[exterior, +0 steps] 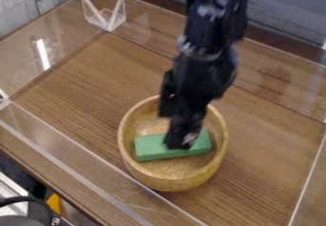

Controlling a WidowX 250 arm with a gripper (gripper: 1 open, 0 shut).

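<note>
My black gripper (184, 100) reaches down over a wooden bowl (140, 173) in the lower middle, its blurred fingers spread open above the bowl. A green rectangular block (163, 146) lies in the bowl, partly behind the fingertips. Whether any finger touches the block cannot be made out.
The wooden table (64, 106) is clear on the left and right of the bowl. A small clear wire-like object (105, 10) stands at the back left. The table's edges show at the back and lower left, with dark cables at the bottom left.
</note>
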